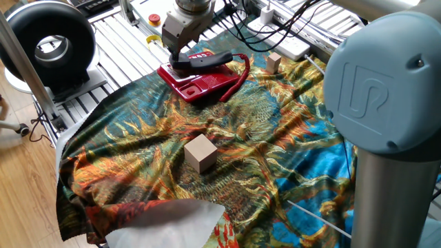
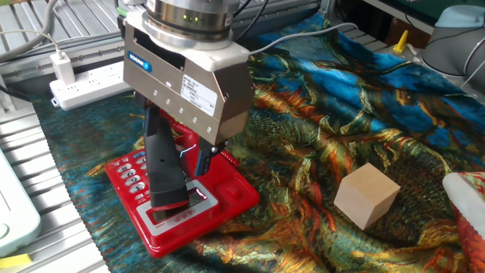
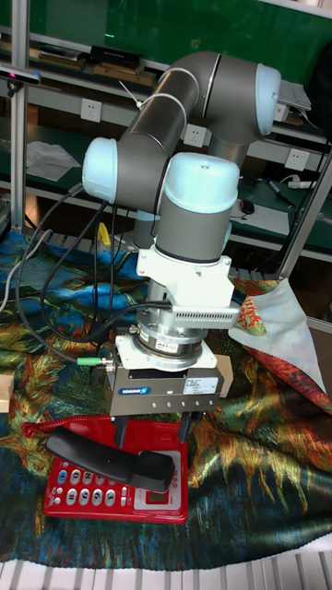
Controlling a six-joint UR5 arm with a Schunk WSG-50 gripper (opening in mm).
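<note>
A red telephone (image 2: 227, 216) rests on the patterned cloth, its keypad showing. Its black handset (image 2: 163, 163) lies aslant across the base; in exterior view 3 the handset (image 3: 108, 460) runs over the keys with one end toward the left edge. Directly above the phone my gripper (image 3: 152, 442) points down, its two dark fingers wide apart. The right finger (image 2: 203, 159) stands clear beside the handset in exterior view 2, while the other is partly hidden behind it. Whether either finger touches the handset I cannot tell.
A wooden cube (image 1: 200, 153) sits mid-cloth, and a smaller wooden block (image 1: 273, 63) is near the phone's coiled red cord (image 1: 242, 72). A white power strip (image 2: 91, 87) lies behind the phone. The cloth (image 1: 131, 138) is wrinkled, with free room around the cube.
</note>
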